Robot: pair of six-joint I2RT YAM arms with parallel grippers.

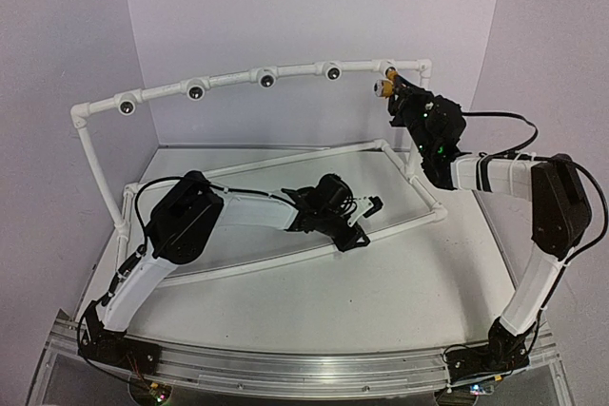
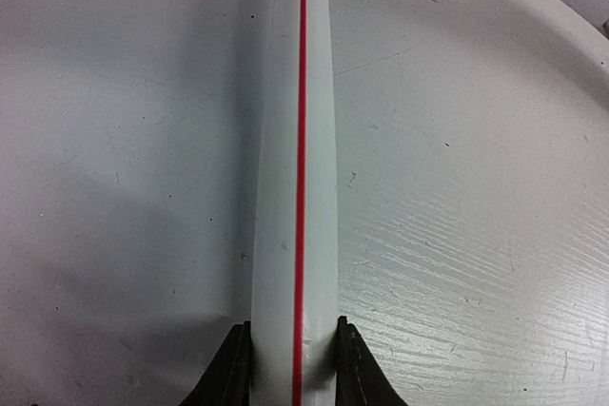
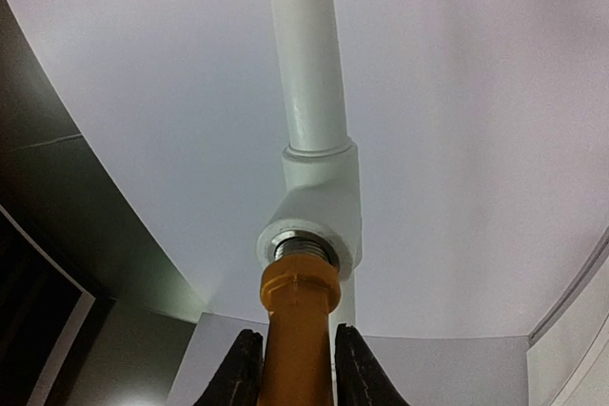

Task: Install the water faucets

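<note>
An orange-brown faucet (image 3: 300,330) with a silver threaded end (image 3: 303,247) meets the opening of the rightmost white tee (image 3: 319,206); some thread shows outside, and how deep it sits is hidden. My right gripper is shut on the faucet body, one black finger on each side. In the top view the faucet's side outlet (image 1: 383,88) points left. My left gripper is shut around the lower white pipe (image 2: 281,140) with its red line, fingers against both sides.
Along the raised pipe (image 1: 225,80) several other tee openings stand empty, with dark holes facing forward. A white lower frame (image 1: 285,259) rests on the table (image 1: 314,306). The table's front is clear.
</note>
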